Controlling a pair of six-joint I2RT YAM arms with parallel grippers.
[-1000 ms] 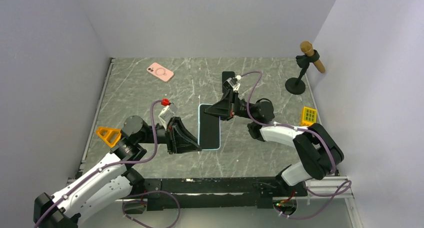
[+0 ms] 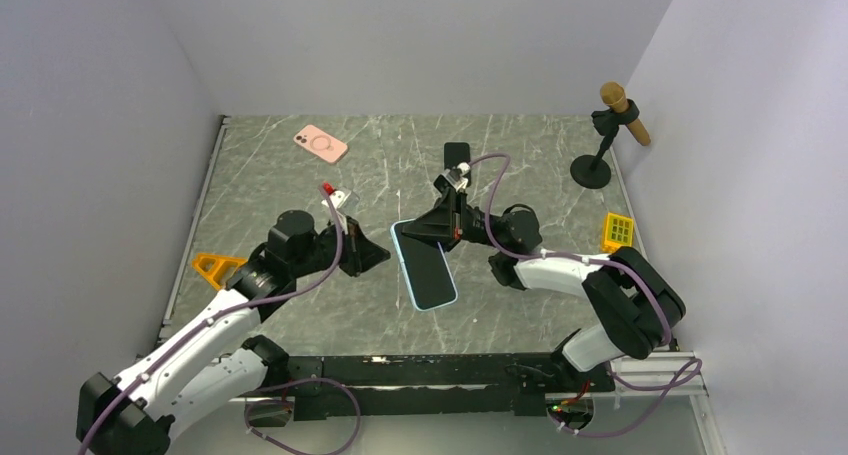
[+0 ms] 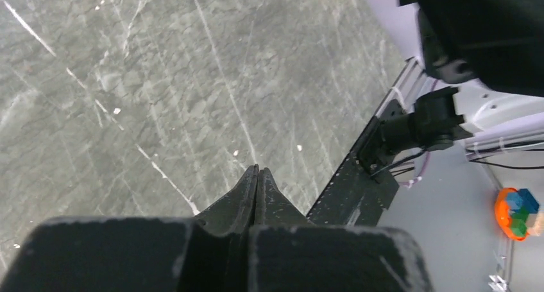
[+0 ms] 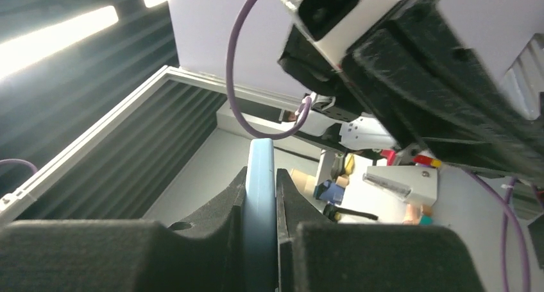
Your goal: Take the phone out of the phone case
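Observation:
A black-screened phone in a pale blue case (image 2: 426, 273) hangs at mid table in the top view, tilted, my right gripper (image 2: 410, 233) shut on its upper part. In the right wrist view the case's light blue edge (image 4: 260, 196) stands between the fingers. My left gripper (image 2: 382, 256) is just left of the phone, apart from it; in the left wrist view its fingertips meet with nothing between them. Whether the phone has shifted inside its case I cannot tell.
A pink phone (image 2: 330, 150) and a black phone (image 2: 456, 153) lie at the back. A microphone stand (image 2: 590, 172) and yellow basket (image 2: 618, 230) are on the right, an orange holder (image 2: 210, 269) on the left. Bare marble surrounds them.
My left gripper has moved down, back and a little left, away from the phone's lower corner. The held phone has tilted, its lower end shifting toward the front and right.

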